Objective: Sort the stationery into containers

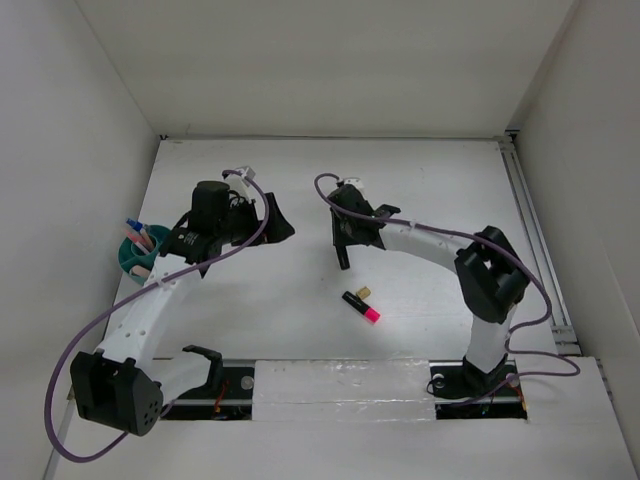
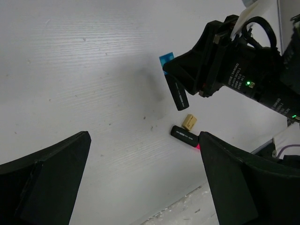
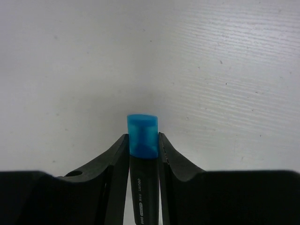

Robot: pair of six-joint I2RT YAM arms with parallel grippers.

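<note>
A black marker with a blue cap (image 3: 143, 136) is held in my right gripper (image 1: 340, 230), whose fingers press on either side of it in the right wrist view; in the left wrist view it hangs at upper right (image 2: 178, 93). A black marker with a pink cap (image 1: 356, 304) and a small tan block (image 1: 363, 292) lie on the table below. A teal container (image 1: 134, 262) at the far left holds several pens. My left gripper stands open above bare table, left of the right gripper.
The table (image 1: 280, 320) is clear at centre left and upper right. Walls bound it at back and sides, with a metal rail (image 1: 535, 240) along the right edge.
</note>
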